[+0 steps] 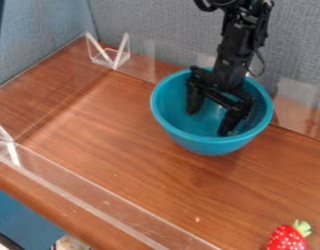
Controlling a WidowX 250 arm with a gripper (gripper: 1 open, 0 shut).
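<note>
My black gripper (pixel 215 109) reaches down from above into a teal bowl (pixel 186 133) at the upper right of the wooden table. Its fingers stand apart inside the bowl, open, with nothing clearly held between them. Whether anything lies on the bowl's bottom beneath it is hard to tell. A toy strawberry (pixel 287 237) lies at the lower right corner, apart from the bowl.
Clear plastic walls edge the table (pixel 110 117), with white corner brackets (pixel 108 55) at the back left. The left and middle of the table are bare. A grey padded wall stands behind.
</note>
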